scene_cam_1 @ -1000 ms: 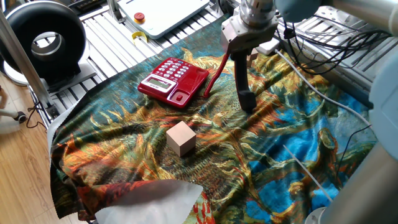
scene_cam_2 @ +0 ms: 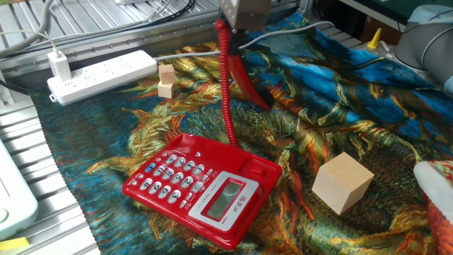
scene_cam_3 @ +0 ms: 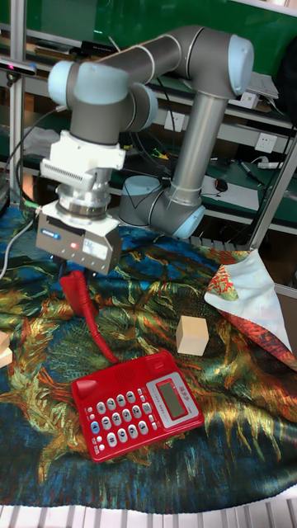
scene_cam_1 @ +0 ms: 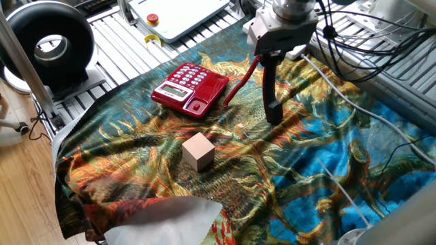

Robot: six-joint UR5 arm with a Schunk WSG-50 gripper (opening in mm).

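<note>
A red desk phone (scene_cam_1: 190,90) with a keypad and display lies on the patterned cloth, its handset cradle empty. Its handset (scene_cam_2: 249,79) hangs steeply from my gripper (scene_cam_1: 271,56), which appears shut on its upper end. The fingertips are largely hidden. In exterior view 1 the handset's dark inner side faces the camera; its lower end is close to the cloth, and contact cannot be told. A coiled red cord (scene_cam_2: 226,92) runs from the base up to the handset. In exterior view 3 the gripper body (scene_cam_3: 79,239) stands behind and left of the phone base.
A pale wooden cube (scene_cam_1: 198,152) sits on the cloth near the phone. Two small wooden blocks (scene_cam_2: 165,90) lie by a white power strip (scene_cam_2: 105,76). The cloth (scene_cam_1: 136,146) is wrinkled, with a folded pale corner (scene_cam_1: 167,223). A grey cable crosses behind.
In exterior view 1 the gripper has shifted slightly right, and the handset's upper end moved with it, turning a little. The phone base and cube have stayed put.
</note>
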